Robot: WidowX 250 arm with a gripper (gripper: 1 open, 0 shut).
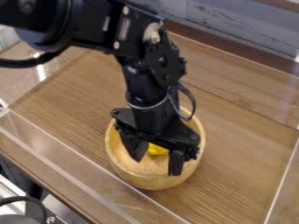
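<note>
My black gripper (156, 147) reaches down into a round wooden bowl (155, 178) near the front edge of the table. Its two fingers are low inside the bowl, on either side of a yellow object (156, 150), which is mostly hidden behind the gripper. I cannot tell whether the fingers touch it or hold it.
The wooden table top (235, 157) is clear to the right of the bowl and to the left. A pale wall or ledge (235, 32) runs along the back. The table's front edge runs diagonally at the lower left, with a cable below it.
</note>
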